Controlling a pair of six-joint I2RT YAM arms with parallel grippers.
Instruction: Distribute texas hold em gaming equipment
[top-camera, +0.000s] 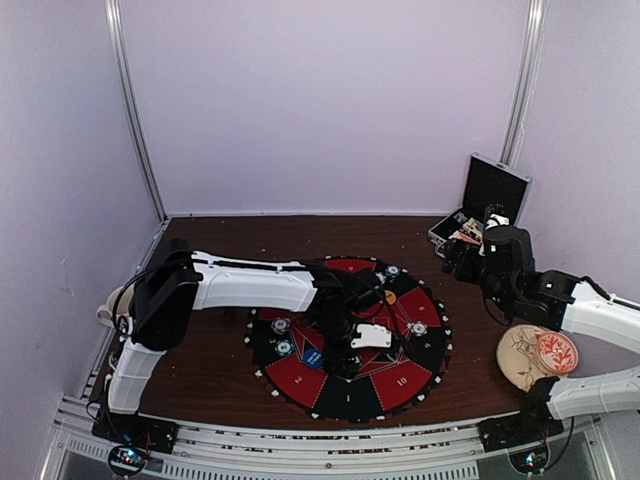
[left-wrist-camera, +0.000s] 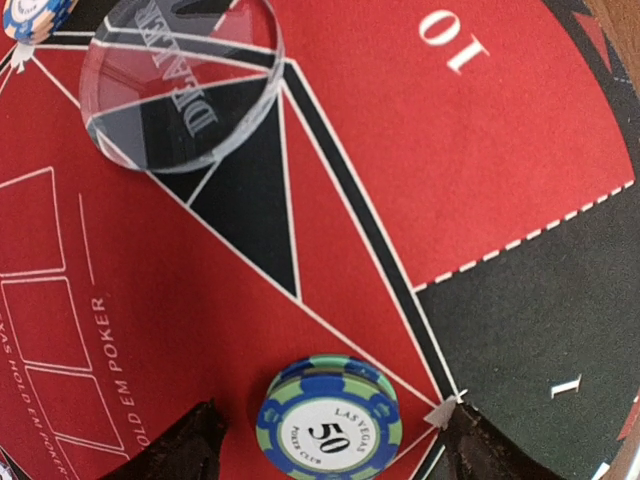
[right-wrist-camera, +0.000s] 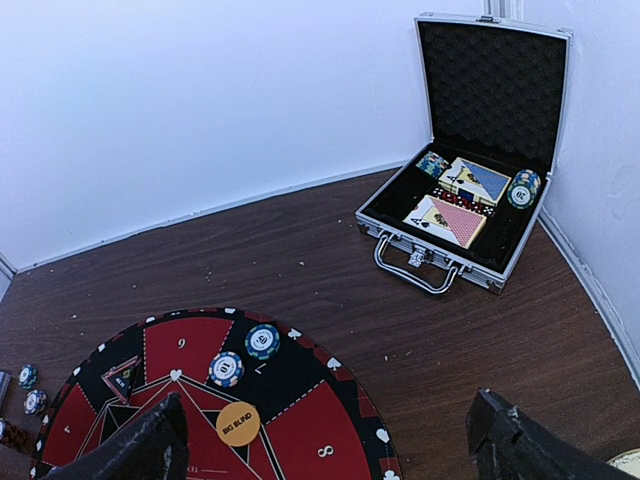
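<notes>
In the left wrist view my left gripper is open, its fingers to either side of a blue chip (left-wrist-camera: 330, 432) marked 50, which lies on top of another chip on the red and black poker mat (left-wrist-camera: 480, 110). A clear dealer disc (left-wrist-camera: 185, 85) lies farther up the mat. My right gripper stands open and empty, raised at the table's right side. Beyond it the aluminium case (right-wrist-camera: 385, 215) is open, holding two card decks (right-wrist-camera: 447, 220), chips (right-wrist-camera: 523, 190) and dice. A big blind disc (right-wrist-camera: 238, 424) and two chips rest on the mat.
A blue disc (top-camera: 313, 358) lies on the mat's left part. Round coasters (top-camera: 520, 357) sit at the right front, and a cup (top-camera: 108, 312) stands by the left wall. Table surrounds the mat, with chips and other small things lying to its left.
</notes>
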